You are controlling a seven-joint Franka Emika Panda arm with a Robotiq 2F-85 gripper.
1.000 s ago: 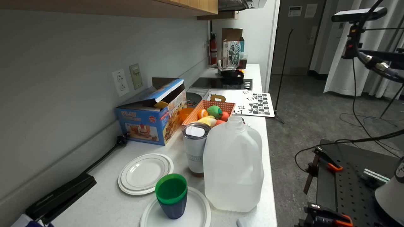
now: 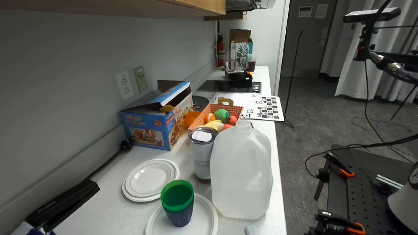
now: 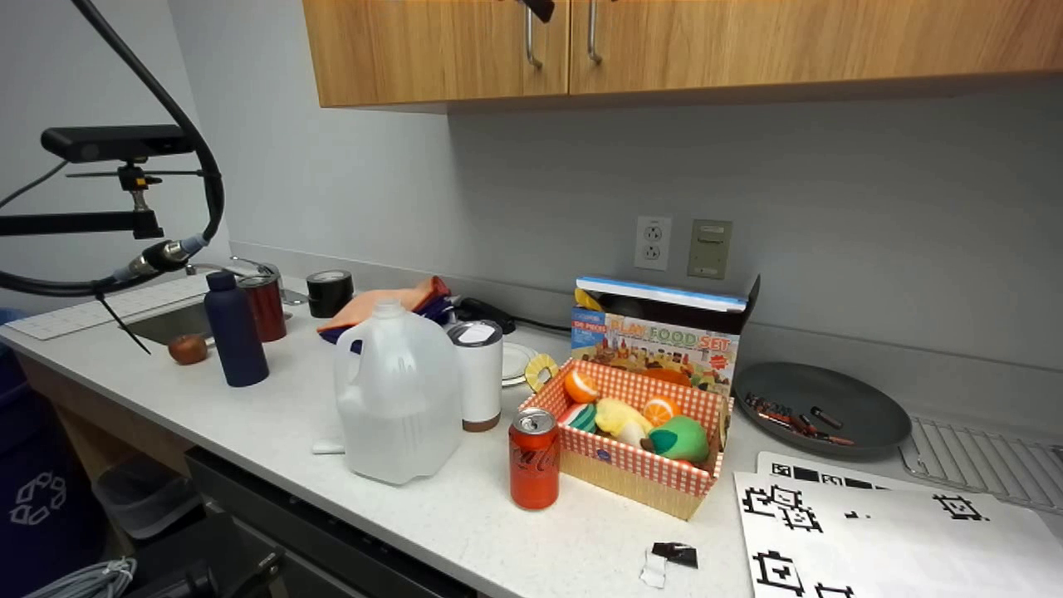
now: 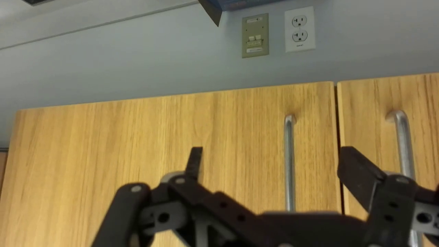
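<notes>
Two wooden cabinet doors fill most of the wrist view, each with a vertical metal bar handle. My gripper stands open before them, its dark fingers spread wide. Between the fingers, as seen from the wrist, appears the left door's handle [image 4: 289, 164]; whether it lies within their depth I cannot tell. The other door's handle [image 4: 405, 144] passes behind the right finger. Both doors [image 3: 438, 50] look closed in exterior view 2, where only a dark fingertip [image 3: 541, 8] shows at the top edge. Exterior view 1 does not show the gripper.
Below the cabinet, the counter holds a milky plastic jug [image 3: 399, 399], a white tumbler [image 3: 480, 374], a red can [image 3: 534, 460], a basket of toy food [image 3: 638, 453] and a play food box [image 3: 653, 339]. Plates and green cups [image 2: 177, 195] sit nearer exterior view 1.
</notes>
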